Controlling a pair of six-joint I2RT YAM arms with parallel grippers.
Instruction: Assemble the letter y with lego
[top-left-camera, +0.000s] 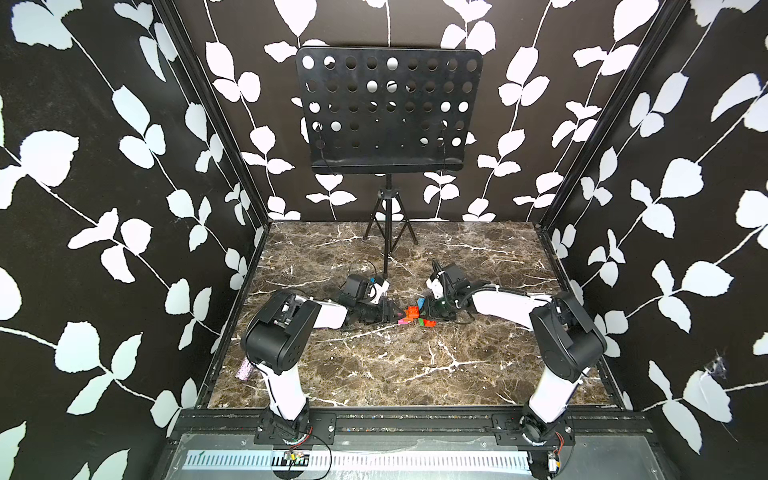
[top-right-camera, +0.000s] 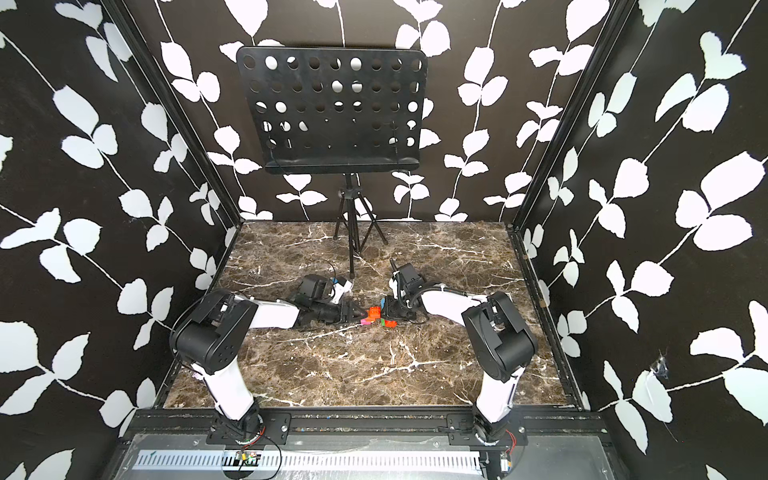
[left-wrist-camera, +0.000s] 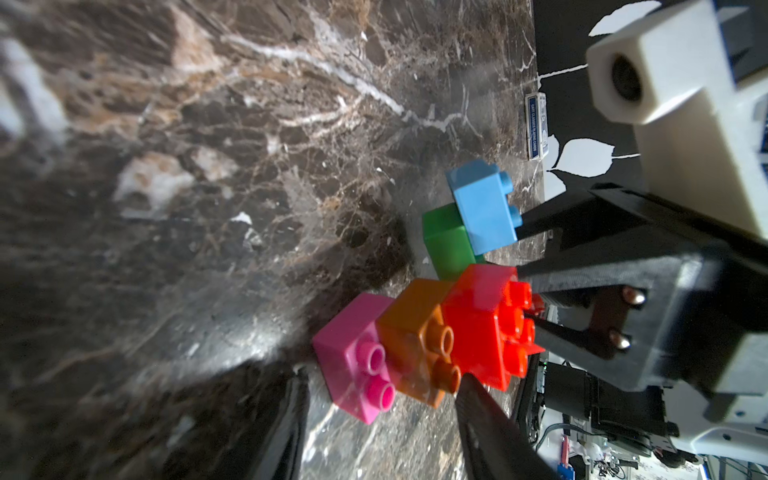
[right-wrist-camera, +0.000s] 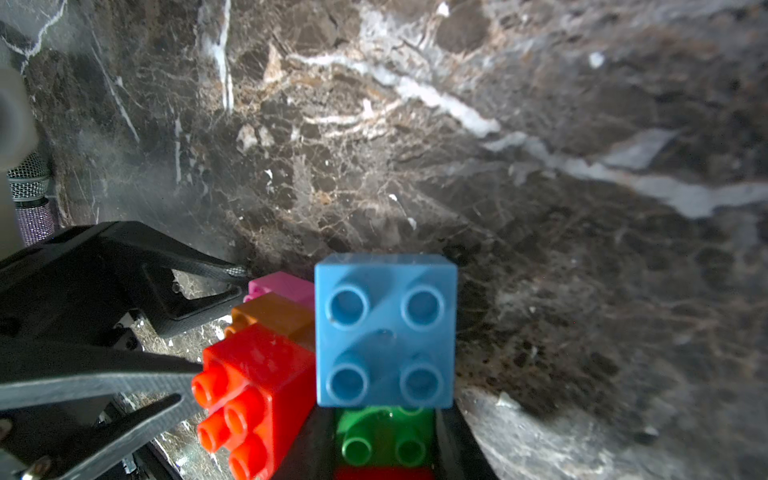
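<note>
Joined bricks lie mid-table: pink (left-wrist-camera: 344, 360), orange (left-wrist-camera: 408, 336) and red (left-wrist-camera: 476, 320) in a row, with green (left-wrist-camera: 448, 240) under light blue (left-wrist-camera: 484, 208) behind. In the right wrist view, blue (right-wrist-camera: 384, 328) tops green (right-wrist-camera: 380, 440), with red below. My right gripper is shut on the green brick stack, its fingertips largely hidden under the blue brick. My left gripper stands open at the pink and orange end, its fingers either side of it, close by.
A black music stand (top-left-camera: 388, 112) stands at the back. A small patterned object (top-left-camera: 245, 369) lies front left. The front middle of the marble table (top-left-camera: 416, 384) is clear.
</note>
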